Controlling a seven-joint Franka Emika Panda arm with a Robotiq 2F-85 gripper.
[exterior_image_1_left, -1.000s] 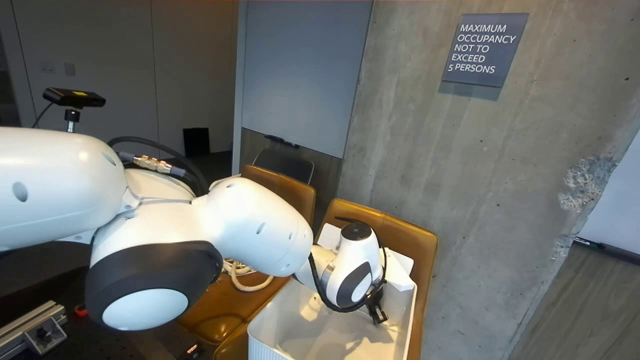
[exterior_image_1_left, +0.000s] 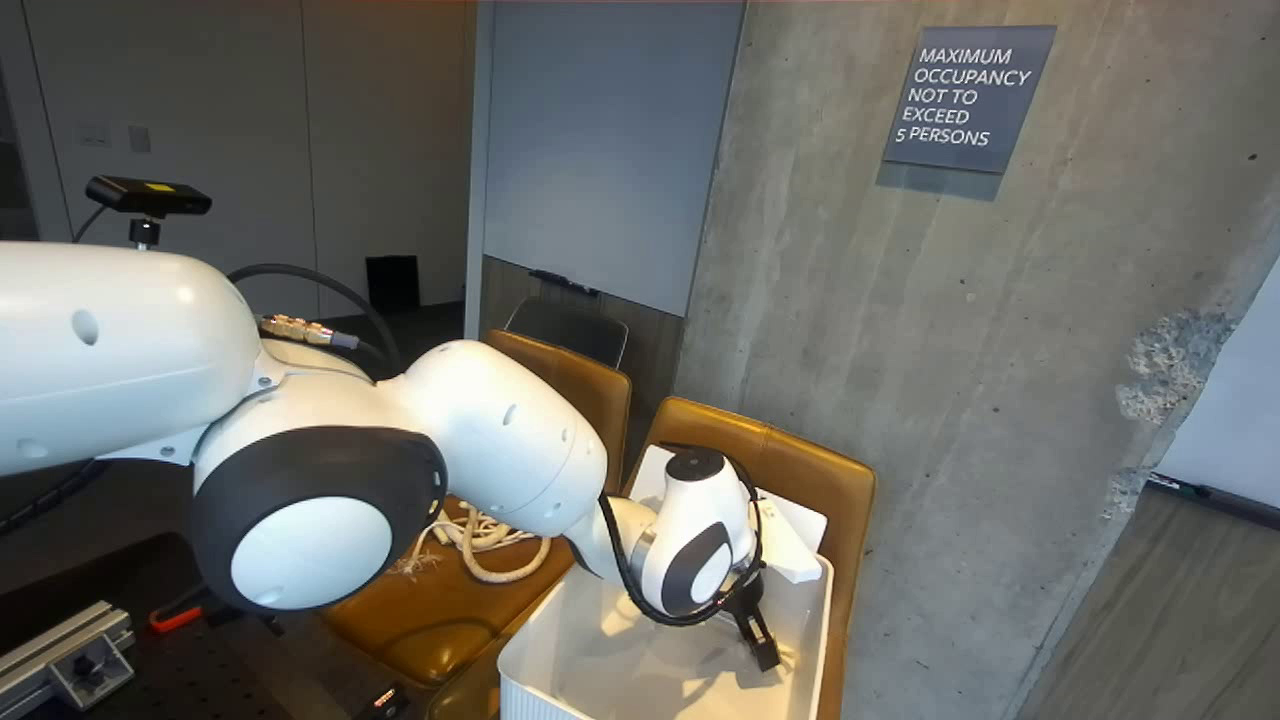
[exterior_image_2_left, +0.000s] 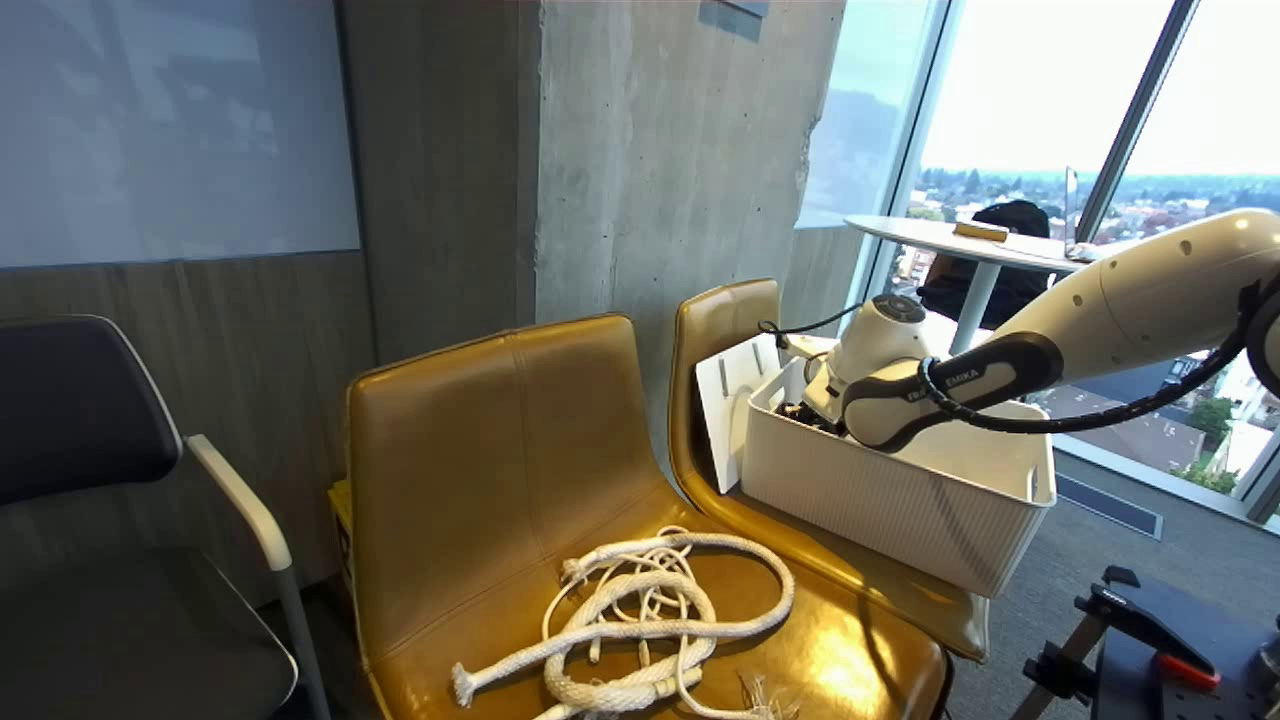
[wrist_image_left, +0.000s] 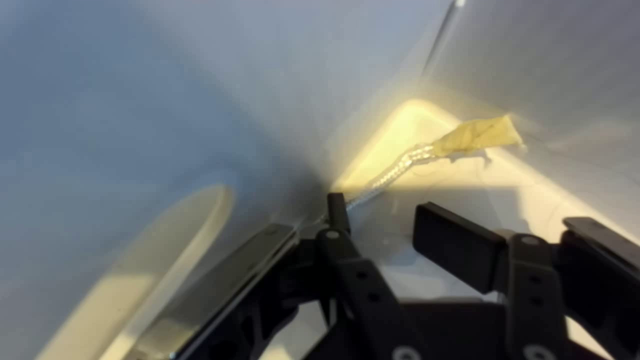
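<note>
My gripper is inside the white bin (exterior_image_2_left: 888, 504), with its fingers part open. In the wrist view a thin, pale braided cord (wrist_image_left: 393, 174) with a yellow taped end (wrist_image_left: 480, 135) lies in the corner of the bin. The cord runs down behind the left finger (wrist_image_left: 337, 213), where its lower part is hidden. Nothing is visibly clamped in the gap. From exterior view 1 the gripper (exterior_image_1_left: 762, 654) points down near the right wall of the bin; exterior view 2 hides the fingertips behind the near wall.
Thick white rope (exterior_image_2_left: 648, 690) lies coiled on a tan chair (exterior_image_2_left: 504, 432) beside the bin. A white board (exterior_image_2_left: 723, 402) leans between the bin and the other chair's back (exterior_image_2_left: 720, 314). The bin's walls surround the gripper closely. A clamp (exterior_image_2_left: 1152, 630) sits on a dark table at right.
The forearm and wrist have shifted slightly left in exterior view 1, and the elbow has turned. The fingertips appear a little lower in the bin. The bin and rope look unmoved.
</note>
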